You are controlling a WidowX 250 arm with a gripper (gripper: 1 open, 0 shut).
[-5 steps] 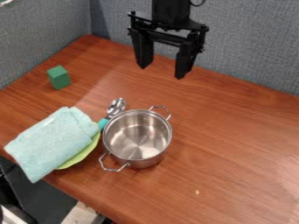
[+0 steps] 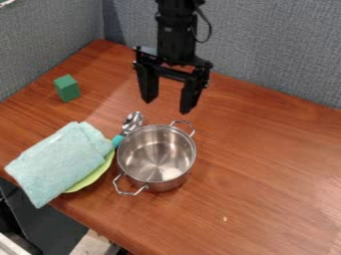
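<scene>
The black gripper [image 2: 170, 88] hangs in the upper middle above the table, open, with nothing between its fingers. Below it sits a steel pot [image 2: 158, 157] with two wire handles. Left of the pot lie a metal spoon with a teal handle [image 2: 118, 140] and a light blue cloth [image 2: 56, 161], the cloth over a green plate [image 2: 86, 181].
A green block [image 2: 67, 88] stands at the back left. The wooden table [image 2: 266, 179] is clear on the right. Grey padded walls bound the back and left; a dark gap lies past the front left edge.
The gripper has moved down and to the left, toward the space above the pot and spoon. The objects on the table are unchanged.
</scene>
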